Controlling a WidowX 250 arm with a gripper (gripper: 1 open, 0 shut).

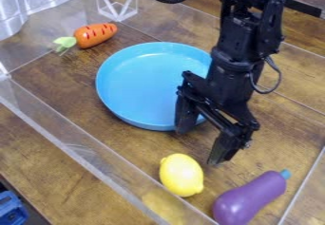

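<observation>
The black gripper [203, 134] hangs low over the wooden table, just right of and in front of the blue plate [137, 84], its two fingers spread open with nothing seen between them. A yellow lemon [181, 175] lies in front of it toward the bottom. A purple eggplant [249, 197] lies at the lower right.
An orange carrot toy [95, 34] lies at the back left. A clear plastic wall runs along the left and lower left. A small blue object [8, 210] is at the bottom left corner. Bare wood [286, 115] shows to the right.
</observation>
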